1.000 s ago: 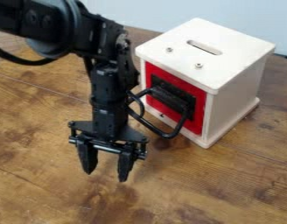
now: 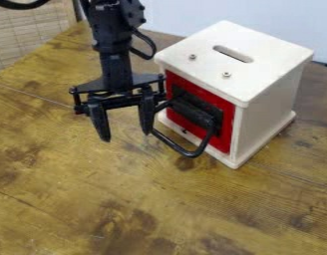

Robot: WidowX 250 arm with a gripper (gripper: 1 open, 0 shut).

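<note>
A white wooden box (image 2: 258,70) with a slot on top stands at the right, its red front panel (image 2: 225,136) facing left. A black fixture (image 2: 195,109) on that panel carries a black loop handle (image 2: 190,152) that sticks out low to the front left. My black gripper (image 2: 124,124) hangs left of the box with its fingers apart and pointing down, nothing visible between them, close beside the handle.
The wooden table (image 2: 127,209) is clear in the foreground and at the left. A white surface stands behind the box, and a woven mat (image 2: 20,40) shows at the far left back.
My arm has moved back, away from the camera, and the gripper now sits higher in the picture, slightly left. The box and handle look unmoved.
</note>
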